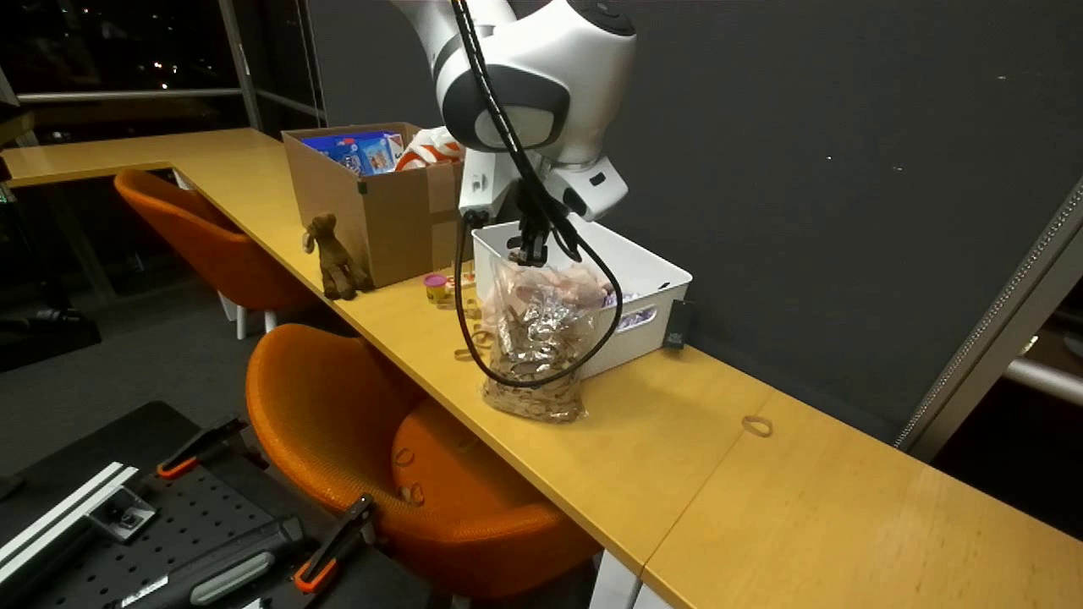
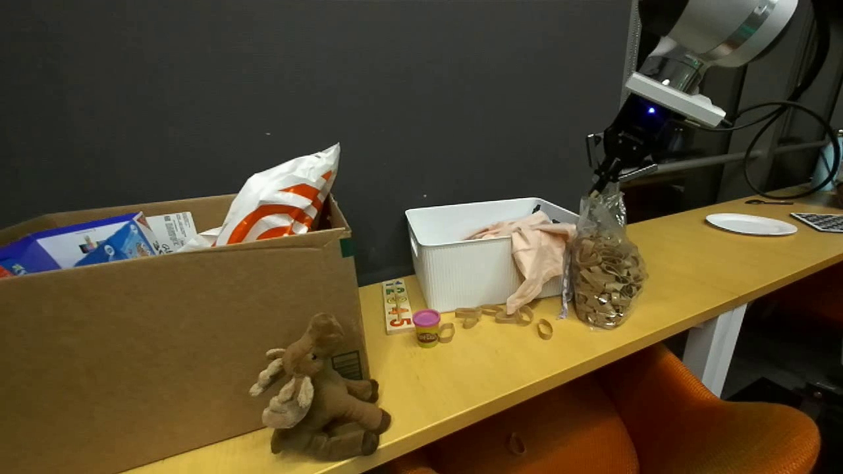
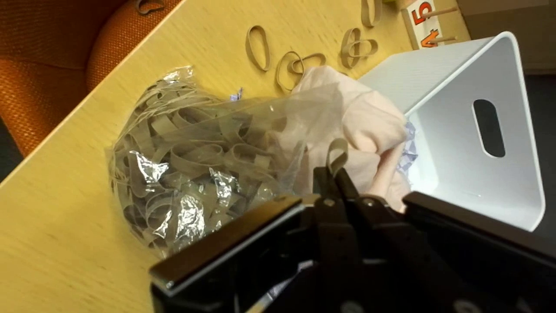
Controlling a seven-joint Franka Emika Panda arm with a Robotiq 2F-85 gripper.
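Above the mouth of a clear plastic bag (image 3: 208,172) full of tan rubber bands, my gripper is shut. A single tan band (image 3: 338,154) forms a small loop sticking out from its fingertips. The bag stands upright on the table against the white bin (image 2: 474,272), its open top crumpled near the gripper (image 2: 598,189) in exterior view 2. A pale pink cloth (image 3: 365,120) hangs over the bin's edge beside the bag.
Loose bands (image 2: 545,328) lie on the table near a Play-Doh tub (image 2: 427,328) and a number board (image 2: 396,308). A cardboard box (image 2: 182,340) and a plush moose (image 2: 332,403) are farther along. Clear tabletop (image 1: 863,507) and a white plate (image 2: 751,224) lie on the other side.
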